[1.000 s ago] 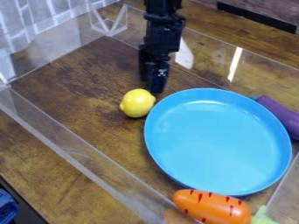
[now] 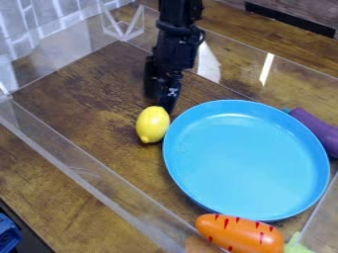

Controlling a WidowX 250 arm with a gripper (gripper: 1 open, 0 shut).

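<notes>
My dark gripper point(image 2: 162, 94) reaches down from the top of the view, its fingers low over the wooden board just behind the yellow lemon point(image 2: 152, 125); the finger tips are dark and hard to make out, with nothing seen held between them. The lemon lies on the board, left of a large blue plate point(image 2: 246, 158).
A purple eggplant point(image 2: 313, 133) lies right of the plate, and an orange carrot toy point(image 2: 240, 234) lies below it. Clear plastic walls edge the board at left and front. A blue object point(image 2: 11, 236) sits at lower left. The board's left part is clear.
The gripper has shifted a little left and lower over the board. The lemon appears slightly shifted, now looking more upright in outline.
</notes>
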